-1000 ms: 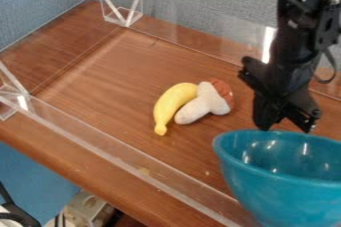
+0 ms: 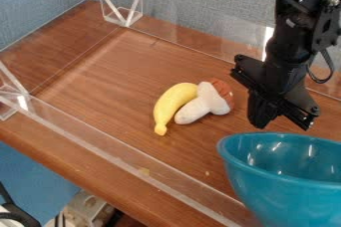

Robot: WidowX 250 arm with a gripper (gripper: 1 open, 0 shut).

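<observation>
My black gripper hangs at the right over the wooden table, just behind the rim of a large teal bowl that fills the lower right. Its fingertips are shut, with nothing visible between them. Left of it, a yellow banana lies beside a white plush toy with a reddish-orange cap.
The wooden table is clear on the left. Clear plastic walls with white corner brackets border it. Below the near left edge, cables show by a blue surface.
The arm and gripper have shifted slightly near the bowl's rim. The banana and plush toy are unmoved.
</observation>
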